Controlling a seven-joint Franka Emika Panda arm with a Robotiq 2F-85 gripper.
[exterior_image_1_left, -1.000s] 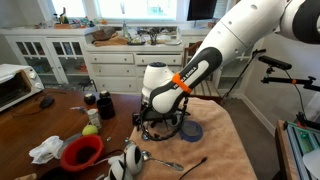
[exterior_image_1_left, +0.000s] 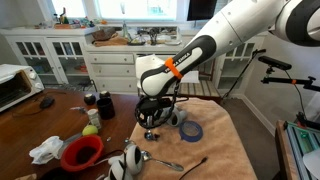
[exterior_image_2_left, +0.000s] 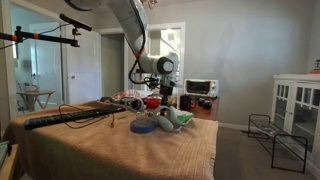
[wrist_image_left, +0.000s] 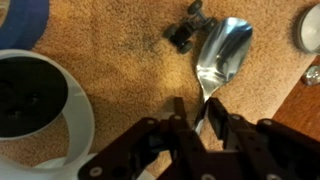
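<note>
A metal spoon (wrist_image_left: 226, 47) lies over the tan cloth in the wrist view, its bowl pointing away from me and its handle running between my fingers. My gripper is shut on that handle. In exterior view 1 the gripper (exterior_image_1_left: 150, 116) points down low over the cloth-covered table; the spoon is hard to make out there. Exterior view 2 shows the arm's white wrist (exterior_image_2_left: 158, 65) above the table, with the fingers too small to read.
A small black object (wrist_image_left: 187, 27) lies beside the spoon's bowl. To the left are a white VR controller (wrist_image_left: 75, 105) with a dark round face and a roll of blue tape (wrist_image_left: 27, 20). A red bowl (exterior_image_1_left: 82, 152) stands on the wooden table; the cloth's right part (exterior_image_1_left: 235, 140) is clear.
The forearm and wrist have shifted slightly leftward and changed their tilt, uncovering more of the roll of blue tape. The gripper stays low over the same area, and the other table items look unmoved.
</note>
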